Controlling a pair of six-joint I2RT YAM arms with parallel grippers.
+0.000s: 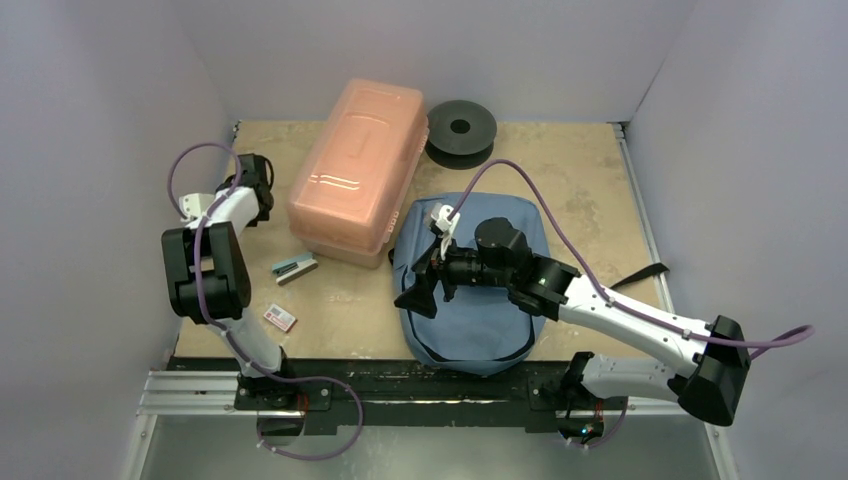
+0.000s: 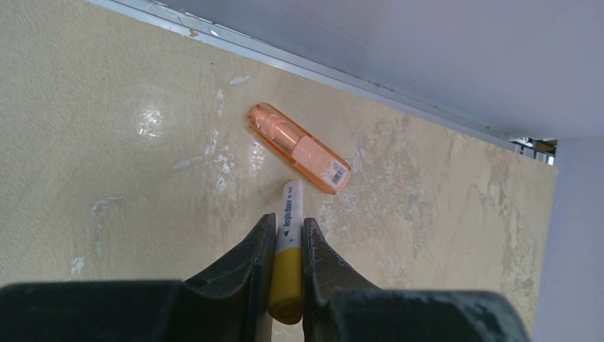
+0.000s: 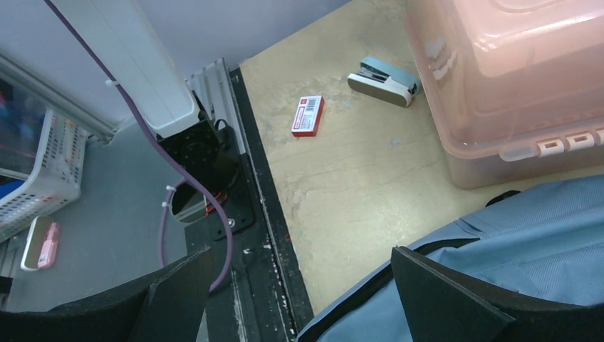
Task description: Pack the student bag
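My left gripper is shut on a slim white marker with a yellow end point(image 2: 286, 274), its printed white tip pointing forward. Just beyond that tip an orange translucent case with a barcode label point(image 2: 303, 151) lies on the table. From the top, the left gripper's body hides both. Over the blue bag point(image 1: 470, 335) my right gripper point(image 1: 424, 288) stands open and empty. The bag lies flat, with a dark zip along its near edge. A teal and white stapler point(image 1: 294, 268) and a small red-and-white box point(image 1: 280, 317) rest at the table's left.
A large pink translucent bin point(image 1: 360, 165) stands between the left arm and the bag. Behind the bag sits a dark round spool point(image 1: 461, 130). Walls rise close on the left and back. A black strap point(image 1: 640, 275) lies at the right, where the table is mostly bare.
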